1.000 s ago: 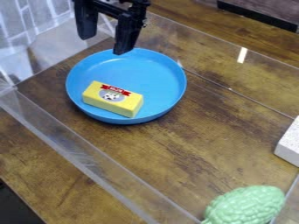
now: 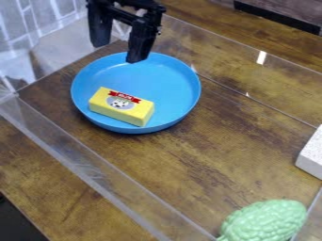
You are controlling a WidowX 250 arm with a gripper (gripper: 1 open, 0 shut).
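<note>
A blue plate (image 2: pixel 170 94) lies on the wooden table, holding a yellow box (image 2: pixel 126 108) with a red label and a picture on its top. Above the back of the plate, at the top of the view, the dark gripper (image 2: pixel 122 36) hangs open, with its two fingers apart and nothing visible between them.
A white object (image 2: pixel 310 151) sits at the right edge and a green bumpy object (image 2: pixel 262 220) at the bottom right. Clear plastic edges run along the table at left and back. The table (image 2: pixel 233 141) is otherwise bare right of the plate.
The gripper has shifted slightly to the right over the back of the plate. The plate, box and other objects are unmoved.
</note>
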